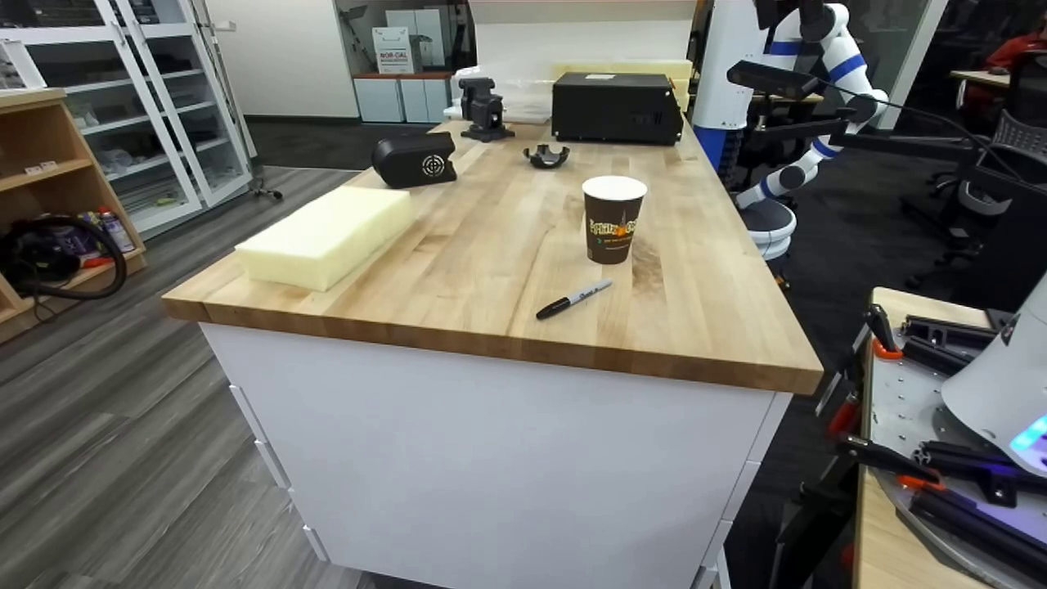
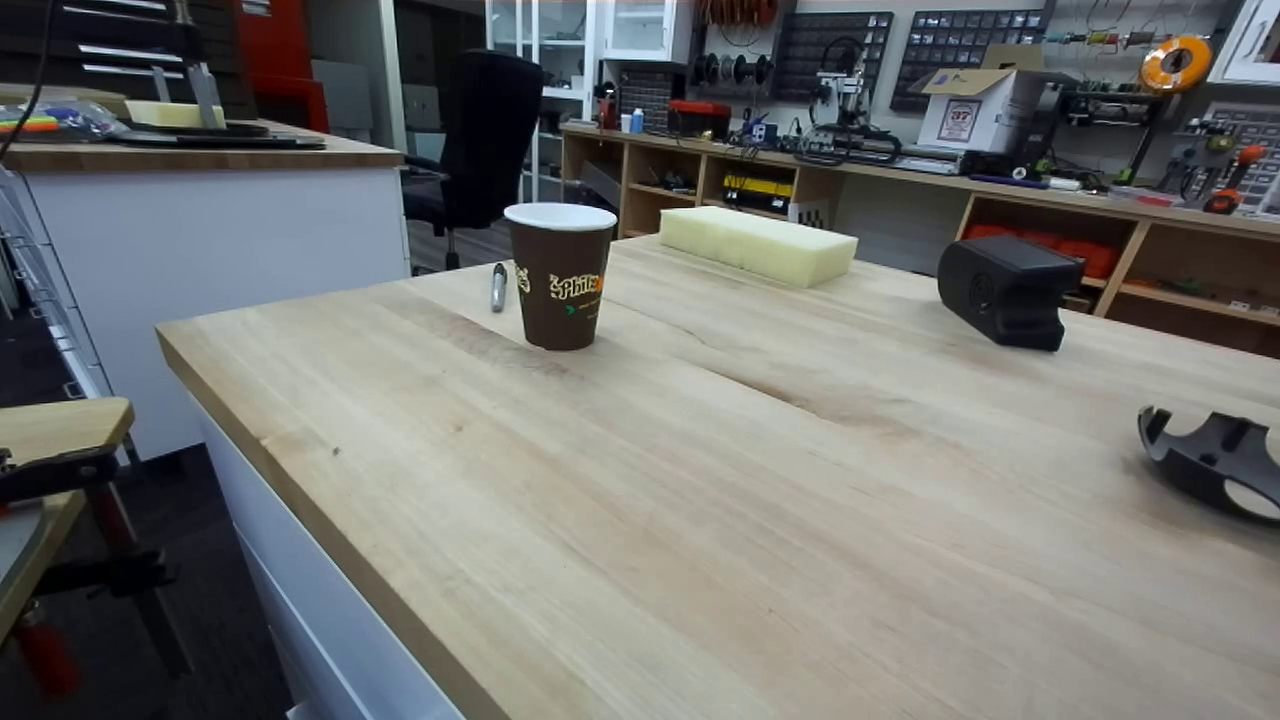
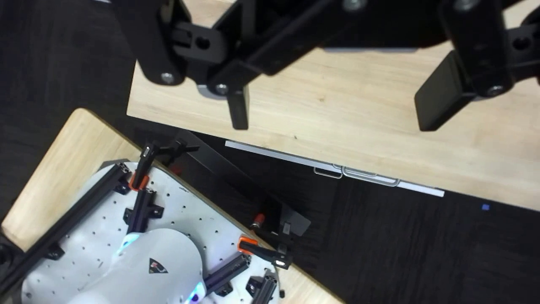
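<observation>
In the wrist view my gripper is open, its two black finger pads [image 3: 439, 93] wide apart with bare wooden tabletop [image 3: 324, 99] visible between them, and the dark floor and the bench with my base below them. A brown paper cup [image 1: 613, 222] with a white rim stands upright on the table; exterior view 2 also shows this cup [image 2: 561, 282]. Near the cup, a black-capped marker [image 1: 575, 298] lies by the table's near edge in exterior view 1. Neither cup nor marker appears in the wrist view.
A pale yellow foam block [image 1: 329, 236] lies at the left edge. Farther back are a black speaker-like object [image 1: 414, 160], a curved black part [image 1: 545, 156] and a black box [image 1: 618, 108]. Much of the middle tabletop is clear. My base stands on a separate clamped bench [image 3: 76, 167].
</observation>
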